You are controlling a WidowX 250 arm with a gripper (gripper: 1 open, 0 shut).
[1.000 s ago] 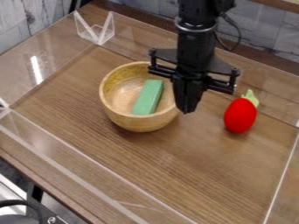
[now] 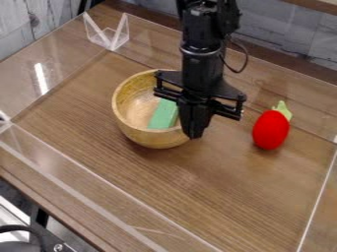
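My black gripper (image 2: 198, 128) hangs over the right part of a round tan bowl (image 2: 136, 94), its fingertips low at the bowl's right rim; it looks shut, with nothing visible between the fingers. A green block (image 2: 164, 115) lies inside the bowl, partly hidden by the arm. A red oval object (image 2: 270, 129) lies to the right of the gripper on the wooden table (image 2: 198, 197).
A small pale green item (image 2: 281, 107) lies behind the red object. A white wire-like object (image 2: 112, 31) stands at the back left. The table's front and left are clear; dark cables show at the lower left corner.
The gripper has moved a little left, toward the bowl. The bowl and red object look unmoved.
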